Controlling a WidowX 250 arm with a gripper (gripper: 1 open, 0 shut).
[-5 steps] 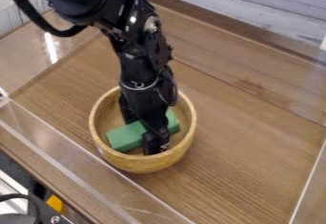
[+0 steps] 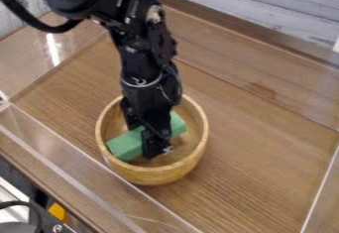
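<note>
A round wooden bowl (image 2: 167, 173) stands on the wooden table, holding a green block (image 2: 126, 146) that lies across its inside. My black gripper (image 2: 155, 138) reaches down from above into the bowl and is shut on the green block, though its fingertips are partly hidden against the block and the dark body of the arm.
The table (image 2: 259, 128) is bare to the right and behind the bowl. A clear rail or edge runs along the lower left, with white and yellow items and a black cable beyond it. A pale plank wall is at the back.
The gripper has shifted slightly up and left from where it was about a second ago, still down in the bowl at the green block. The bowl has moved little.
</note>
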